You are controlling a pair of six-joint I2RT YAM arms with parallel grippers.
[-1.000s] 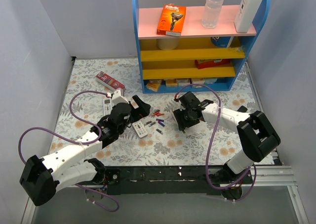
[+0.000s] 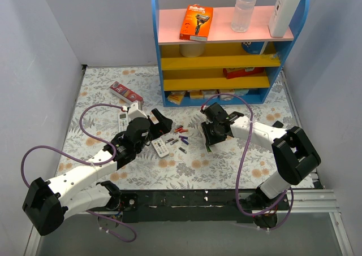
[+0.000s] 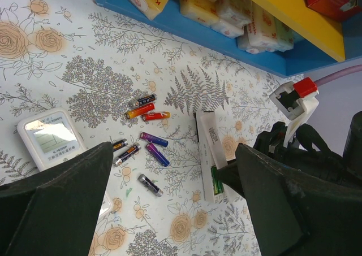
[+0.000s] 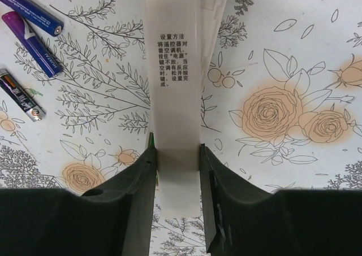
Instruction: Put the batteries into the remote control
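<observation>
A white cover strip with Chinese text (image 4: 175, 112) is pinched in my right gripper, which is shut on its sides. Behind it in the right wrist view lies a pale remote body (image 4: 214, 18), at a slight angle to the strip. The left wrist view shows a green patch (image 3: 217, 182) inside that body's lower end, partly hidden by the gripper. My left gripper is open above the table, nothing between its fingers. Several batteries lie loose between the arms, among them an orange one (image 3: 140, 111), a purple one (image 3: 157, 154) and a black one (image 3: 150, 185).
Another white remote with a display (image 3: 54, 137) lies face up by the left gripper. The blue and yellow shelf (image 2: 215, 64) stands at the back. A red box (image 2: 126, 92) lies at the back left. The front middle of the table is clear.
My right gripper has shifted slightly, and more of the green patch shows below it in the top view. The left arm and the batteries have stayed still.
</observation>
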